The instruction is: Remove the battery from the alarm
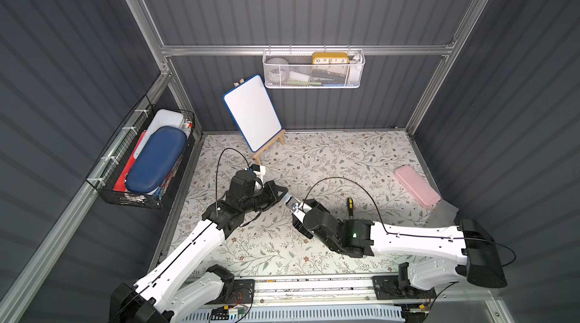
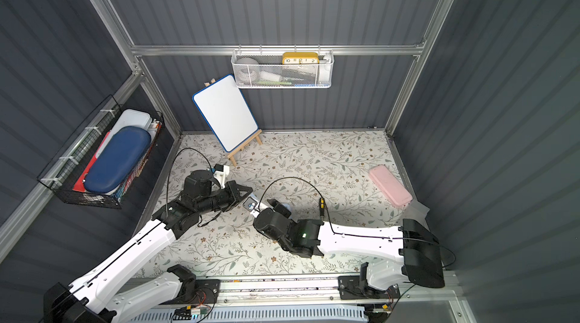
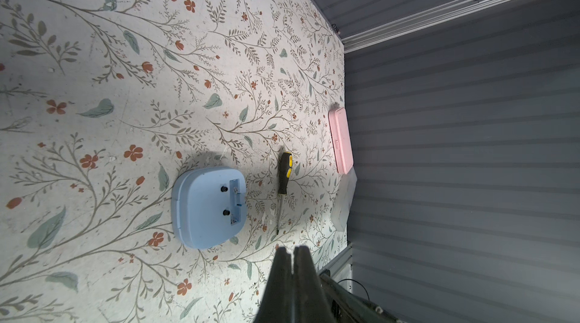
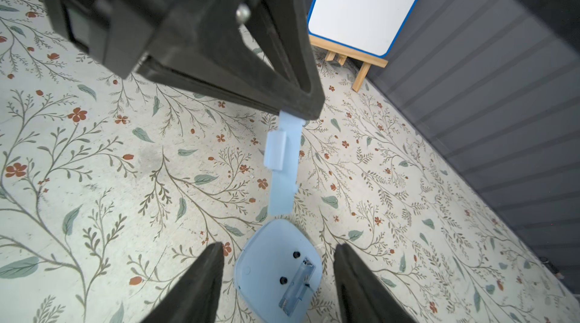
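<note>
The light blue alarm (image 3: 205, 211), rounded square, lies on the table with an open slot (image 3: 236, 201) near one edge. Whether a battery sits in that slot is too small to tell. In the right wrist view my left gripper is shut on a thin light blue cover (image 4: 282, 172), which hangs down in the air above the alarm. My right gripper stands open, its two fingers framing the alarm from above with nothing held. From the top left view, the arms hide most of the alarm.
A black and yellow screwdriver (image 3: 285, 172) lies close to the alarm. Farther right is a pink case (image 3: 341, 140). A whiteboard on an easel (image 1: 253, 111) stands at the back left. Bare table surrounds these things, and both grippers are close together.
</note>
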